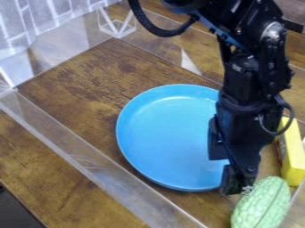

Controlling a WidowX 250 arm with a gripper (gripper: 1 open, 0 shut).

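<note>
My black gripper (234, 169) hangs at the right over the edge of a blue plate (161, 134), its fingers pointing down just left of and above a pale green, textured object (259, 207) at the bottom right. It looks open, though the fingertips are dark and hard to make out. Behind the gripper, at the right edge, a yellow object (290, 156) is partly hidden.
Clear plastic walls (71, 142) run around the wooden surface (71, 80), which is bare left of the plate. A grey tiled backdrop stands at the top left.
</note>
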